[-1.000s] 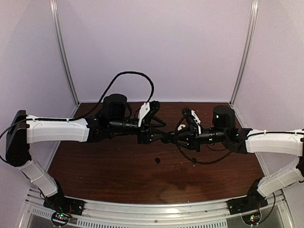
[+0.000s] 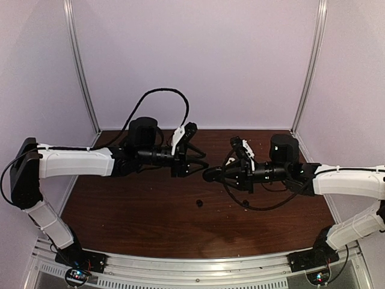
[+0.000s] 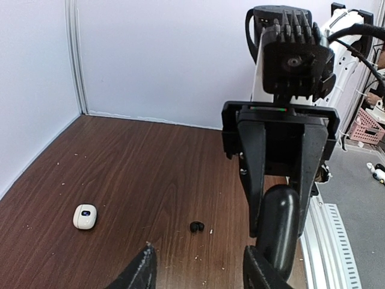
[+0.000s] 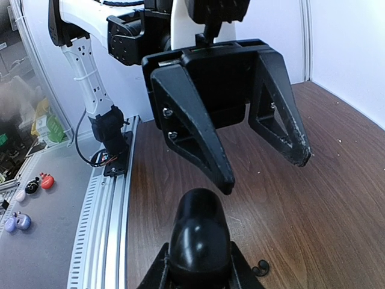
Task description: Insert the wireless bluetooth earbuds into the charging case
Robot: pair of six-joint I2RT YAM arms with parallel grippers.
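Note:
A glossy black charging case is held upright in my right gripper, whose fingers close on it at the bottom of the right wrist view. My left gripper hangs open just to the left of the case and a little above it, with nothing seen between its fingers. On the table, small black earbuds lie below the grippers, one of them also seen in the right wrist view.
A white rounded case lies on the wooden table. The front of the table is largely clear, bounded by a metal rail. Pale walls enclose the sides and back.
My left gripper has drawn toward the back and to the left from the black case, leaving a gap between the two. The right arm has stayed in place.

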